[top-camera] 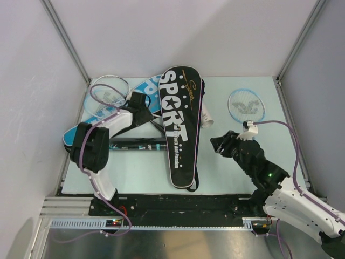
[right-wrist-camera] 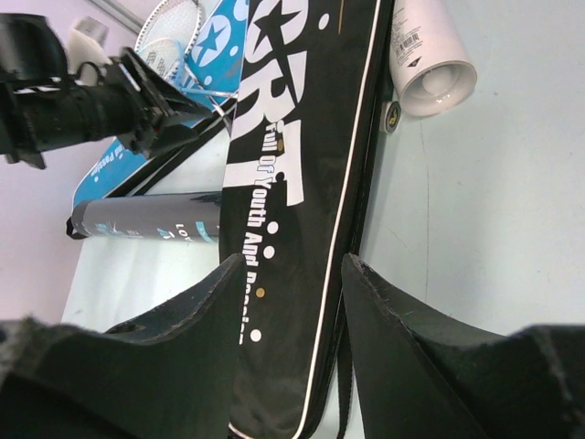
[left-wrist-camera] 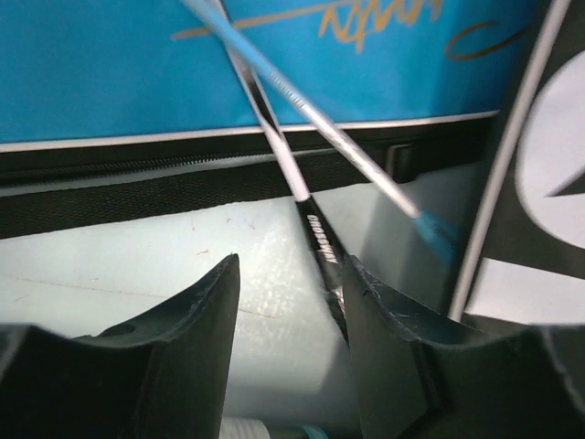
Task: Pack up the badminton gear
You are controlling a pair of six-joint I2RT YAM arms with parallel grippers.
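Note:
My left gripper [top-camera: 144,113] is open over crossed racket shafts [left-wrist-camera: 302,187] on a blue bag [left-wrist-camera: 110,82], at the back left. Two racket heads [top-camera: 105,96] lie there. A black SPORT bag [top-camera: 183,140] lies centrally across a dark tube [top-camera: 135,144]. My right gripper [top-camera: 220,144] hangs right of this bag, its fingers apart with nothing seen between them; in the right wrist view they are over the bag.
A white cylinder [right-wrist-camera: 428,50] lies right of the black bag. Another racket [top-camera: 246,105] lies at the back right. The front middle-right of the mat is clear.

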